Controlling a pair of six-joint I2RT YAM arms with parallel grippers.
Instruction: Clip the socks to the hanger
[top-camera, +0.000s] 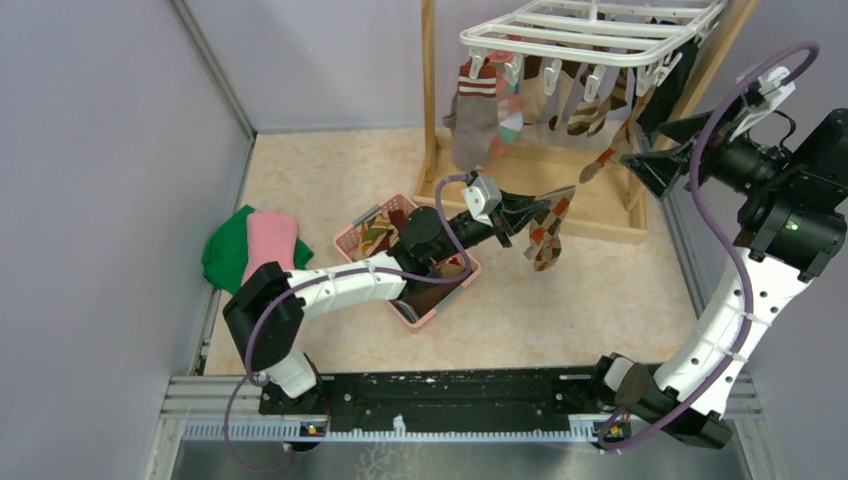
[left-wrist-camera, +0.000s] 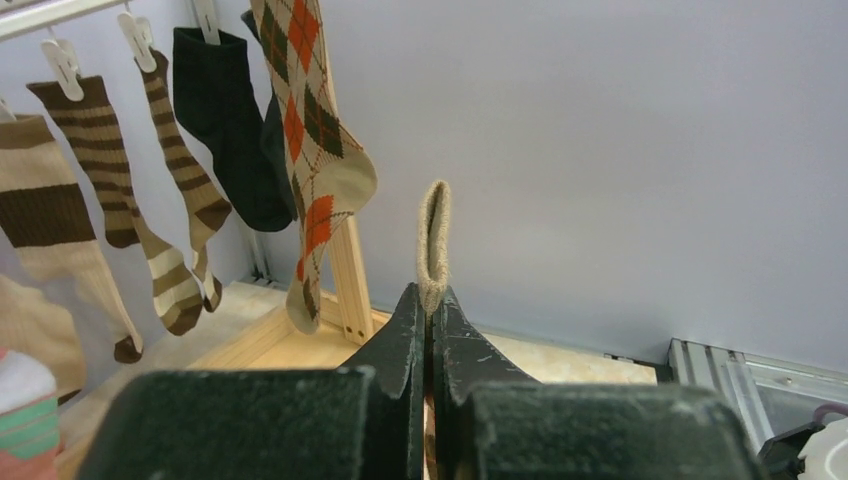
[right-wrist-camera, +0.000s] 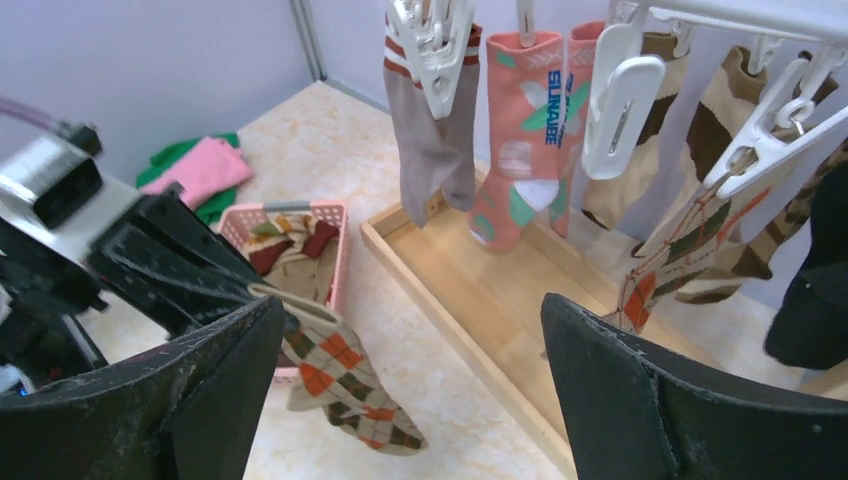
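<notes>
An argyle sock (top-camera: 545, 238) hangs from my left gripper (top-camera: 544, 200), which is shut on its cuff. In the left wrist view the cuff (left-wrist-camera: 434, 240) stands up above the closed fingertips. The white hanger (top-camera: 590, 40) carries several clipped socks. A matching argyle sock (left-wrist-camera: 312, 150) hangs from it at the near right, seen close in the left wrist view. My right gripper (top-camera: 650, 160) is open beside that corner of the hanger, with nothing between its fingers. An empty white clip (right-wrist-camera: 622, 115) shows in the right wrist view.
A pink basket (top-camera: 425, 318) with more socks stands below the left arm. Pink and green cloths (top-camera: 270, 245) lie at the left. The wooden stand (top-camera: 610, 228) surrounds the space under the hanger. The front right tabletop is clear.
</notes>
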